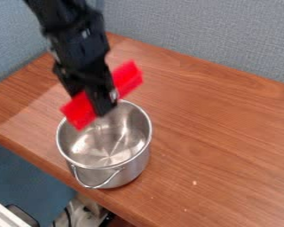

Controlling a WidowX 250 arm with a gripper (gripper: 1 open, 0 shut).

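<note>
My black gripper (99, 96) is shut on a long red block (125, 76), held tilted above a shiny metal bucket (130, 155). The arm is blurred, and the fingertips are hard to make out against the block. The bucket stands on the wooden table near its left edge, its wire handle hanging down at the front, and its visible interior looks empty.
The wooden table (222, 151) is clear to the right and behind the bucket. Grey padded walls (204, 35) bound it at the back and left. Beyond the near left edge are a blue-grey surface and some clutter.
</note>
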